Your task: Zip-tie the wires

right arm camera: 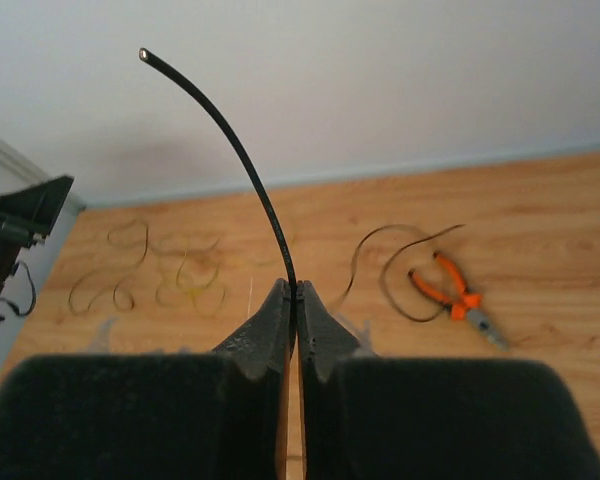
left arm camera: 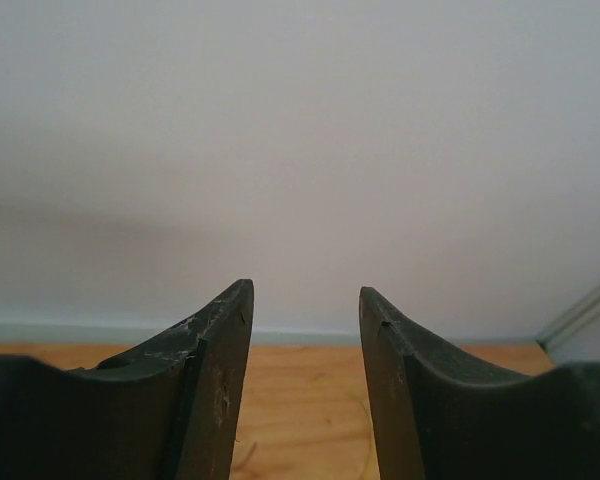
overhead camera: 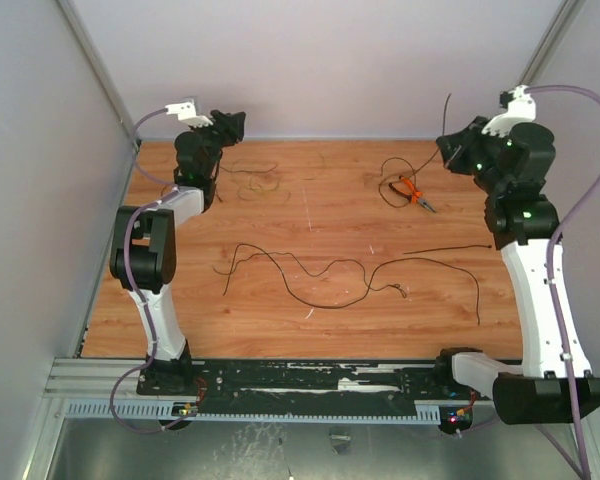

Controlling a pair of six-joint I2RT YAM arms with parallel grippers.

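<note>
My right gripper [overhead camera: 442, 150] is raised at the back right, shut on a thin black wire [right arm camera: 250, 165]. One end of this wire curves upward from the fingertips; the rest trails down in a loop beside the pliers. My left gripper [overhead camera: 242, 124] is at the back left, above the table. In the left wrist view, its fingers [left arm camera: 225, 345] stand apart with nothing between them. Long black wires [overhead camera: 330, 306] lie crossing each other over the middle and front of the table. Their meeting points are too thin to make out clearly.
Orange-handled pliers [overhead camera: 412, 192] rest at the back right, close to the held wire's loop. A short straight wire [overhead camera: 448, 248] lies to the right. Thin, partly yellowish wires [overhead camera: 258, 186] lie at the back left. The table's front left is bare.
</note>
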